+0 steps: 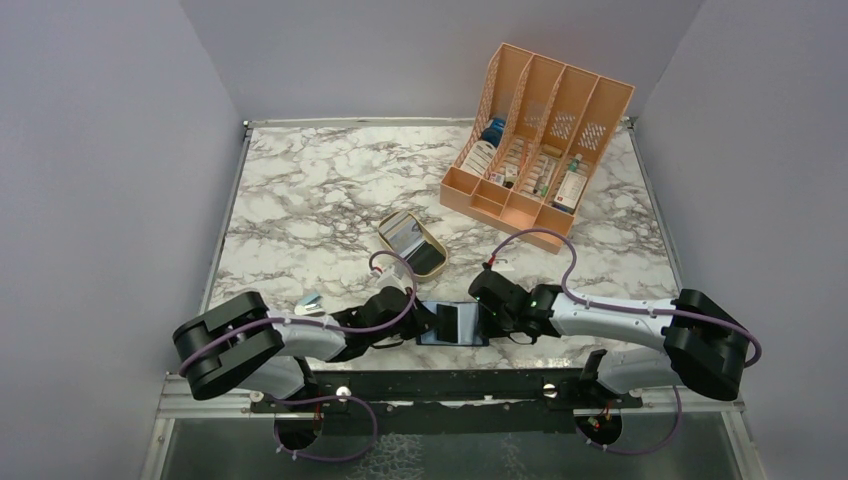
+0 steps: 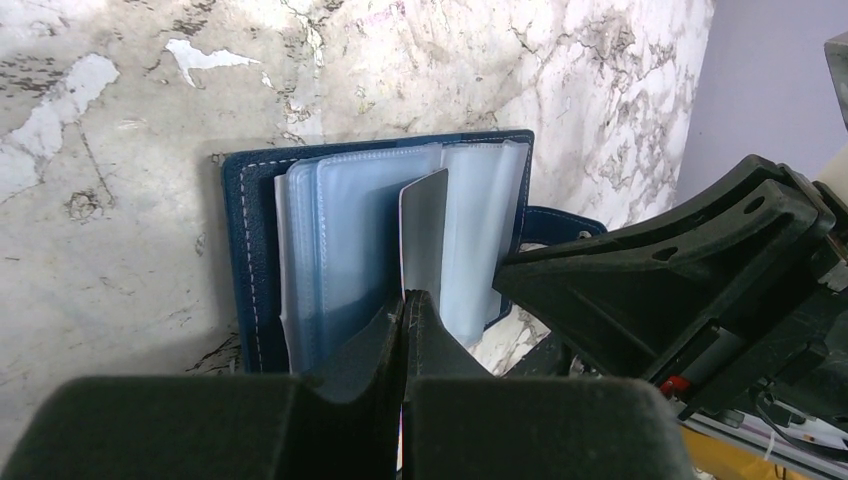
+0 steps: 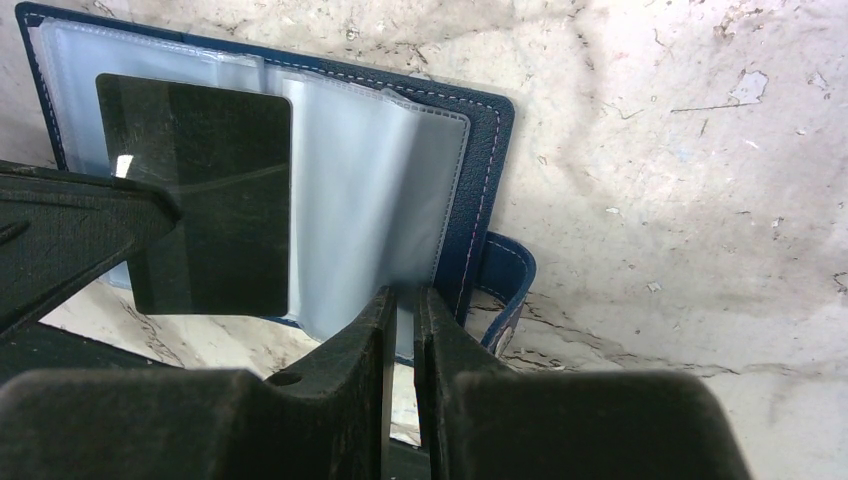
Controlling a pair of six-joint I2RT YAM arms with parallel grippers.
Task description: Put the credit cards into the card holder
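A navy card holder (image 2: pixel 250 250) with clear sleeves lies open on the marble table near the front edge. A dark card (image 3: pixel 210 200) stands out over the sleeves in both wrist views. In the left wrist view my left gripper is shut at that card's edge, its tips pinched on it. My right gripper is shut on the clear sleeve at the holder's other side, close to the navy border.
A small box (image 1: pixel 423 258) with cards sits behind the holder. A peach organizer (image 1: pixel 505 210) with bottles stands at the back right. The back left of the table is clear.
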